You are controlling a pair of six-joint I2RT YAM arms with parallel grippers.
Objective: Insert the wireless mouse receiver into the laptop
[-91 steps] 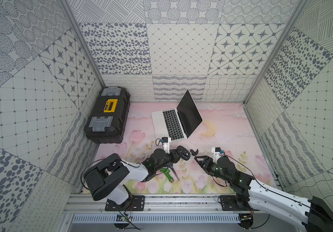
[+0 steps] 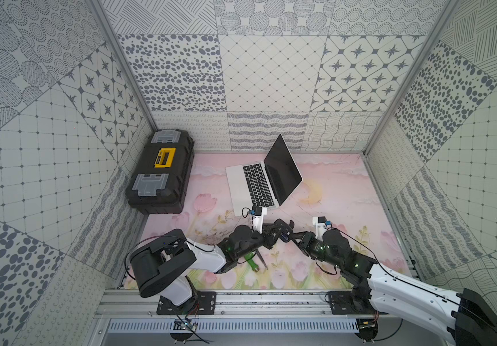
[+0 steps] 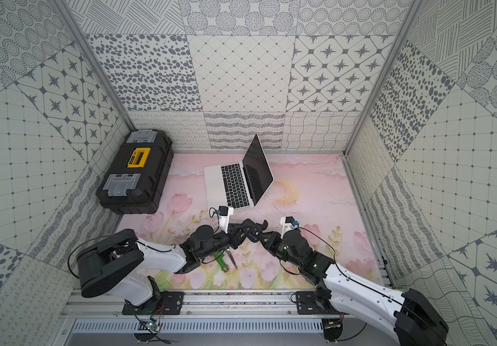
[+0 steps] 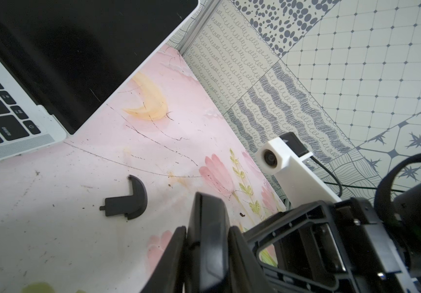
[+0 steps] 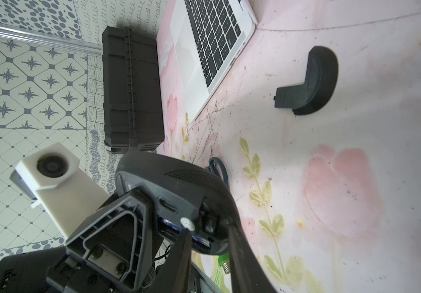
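Observation:
Held off the table, the black mouse [image 5: 186, 183] has my left gripper shut on it. Its underside, with an open bay, faces my right gripper. The right gripper's fingers stand apart, one in front of the bay and one by the mouse's end. A small dark block [image 5: 210, 223] shows in the bay between them; I cannot tell for sure that it is the receiver. The silver laptop [image 2: 255, 181] stands open behind the arms, one side edge with ports [image 5: 230, 68] visible in the right wrist view.
The mouse's loose black cover [image 5: 313, 83] lies on the table in front of the laptop. A black toolbox [image 2: 161, 173] stands at left. A green-handled tool [image 2: 251, 263] and scissors [image 5: 218, 168] lie near the left arm. The table's right side is clear.
My left gripper has carried the mouse slightly right, up to the right gripper, which has shifted a little left. In the top left view the mouse now overlaps the loose cover.

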